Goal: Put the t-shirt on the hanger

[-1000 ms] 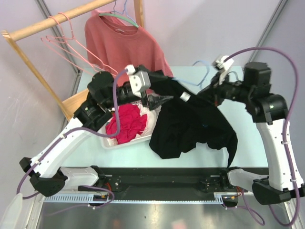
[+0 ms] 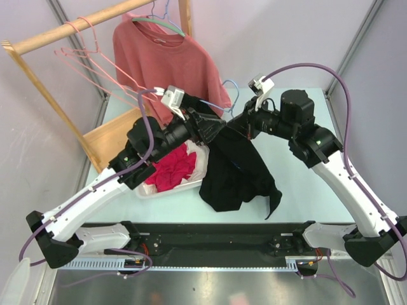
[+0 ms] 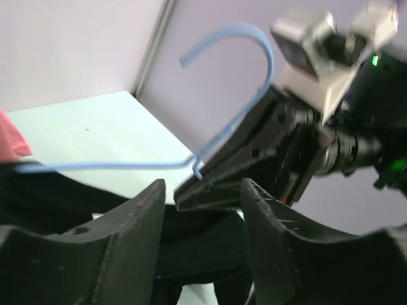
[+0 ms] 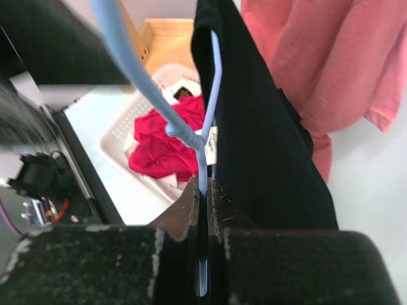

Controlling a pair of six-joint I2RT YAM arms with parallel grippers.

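Observation:
A blue hanger (image 2: 230,95) is held by my right gripper, shut on it. The black t-shirt (image 2: 238,181) drapes from one arm of this hanger, over its tip in the right wrist view, and hangs down onto the table. My left gripper is part open beside the hanger and shirt, close to the right one; whether anything lies between its fingers is hard to tell.
A wooden rack (image 2: 76,24) at the left holds pink hangers (image 2: 102,67) and a pink sweatshirt (image 2: 162,70). A white bin (image 2: 162,194) with red cloth stands beneath. The table's right side is clear.
My right gripper has moved left with the hanger, closer to the left gripper. The left arm has shifted slightly and turned, and the shirt's right part has moved left.

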